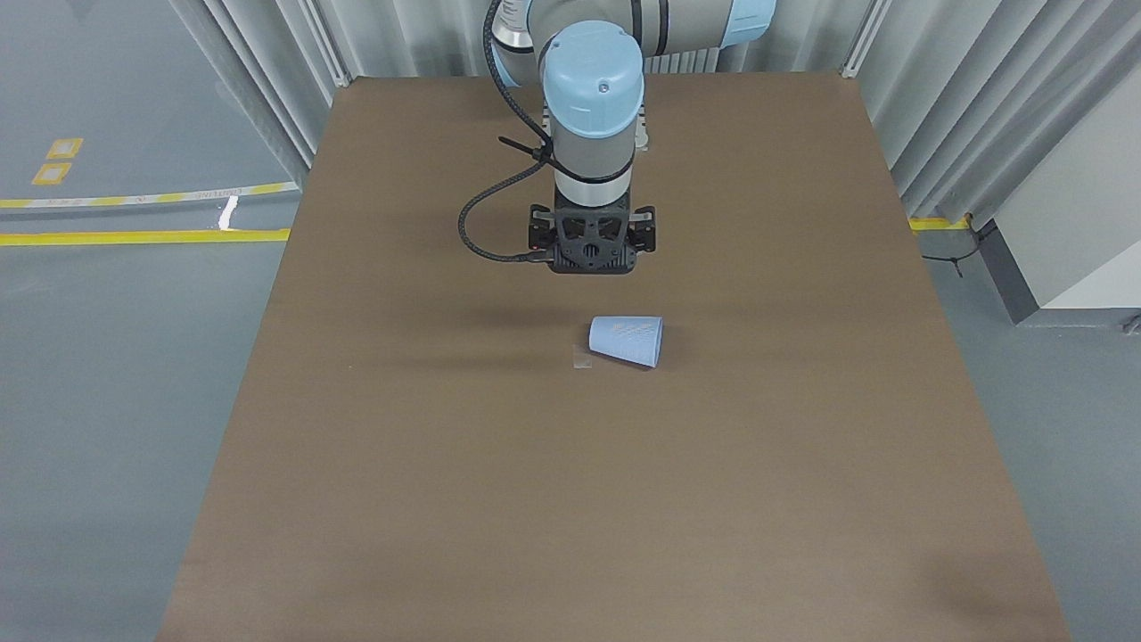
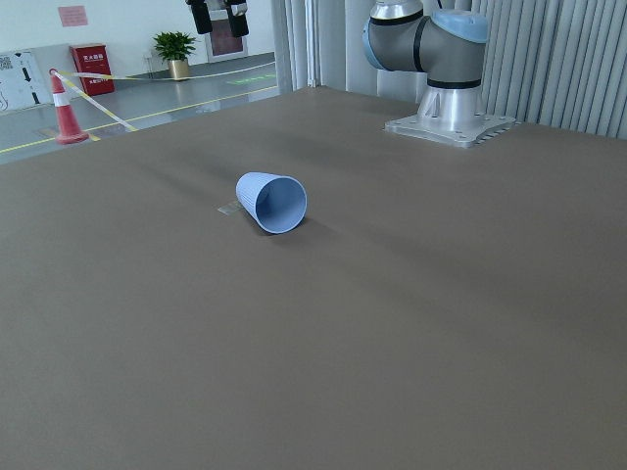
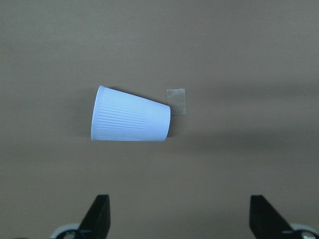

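Observation:
A light blue ribbed cup (image 1: 626, 341) lies on its side on the brown table, behind it in the front view my gripper (image 1: 591, 241) hangs above the surface. The left view shows the cup (image 2: 257, 196) with its mouth toward that camera and the gripper (image 2: 217, 22) high at the top edge, partly out of frame. In the wrist view the cup (image 3: 128, 116) lies beyond the fingertips, which stand wide apart with nothing between them; the gripper is open.
A small clear piece of tape (image 3: 176, 99) is on the table (image 1: 428, 449) beside the cup's narrow end. The rest of the tabletop is bare. The arm's base (image 2: 449, 125) stands at the back, with curtains behind it.

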